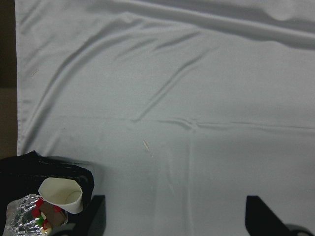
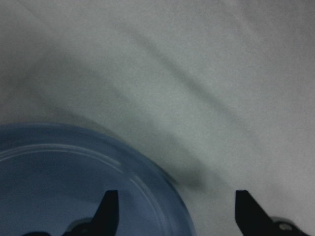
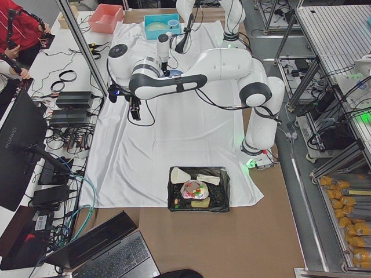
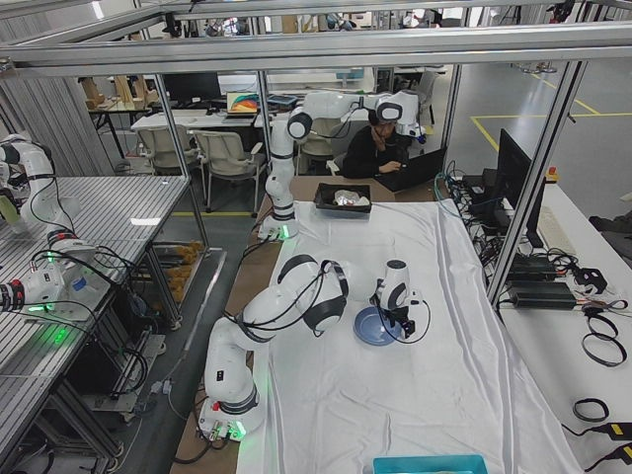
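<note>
A blue plate (image 4: 370, 331) lies on the white cloth, with my right gripper (image 4: 400, 322) low over it. In the right wrist view the plate's rim (image 2: 147, 182) runs between my open fingers, with nothing seen held. My left gripper (image 3: 135, 113) is raised over the cloth, its fingers (image 1: 258, 216) apart and empty. A black-lined bin (image 3: 223, 200) holds a white cup (image 3: 178, 176), foil with colourful bits and other items; it shows at the lower left of the left wrist view.
A turquoise container (image 4: 430, 466) stands at the far end of the cloth from the bin, near a pink tray (image 3: 106, 17). Monitors, cables and a laptop (image 3: 116, 260) line the sides. The middle of the cloth is largely free.
</note>
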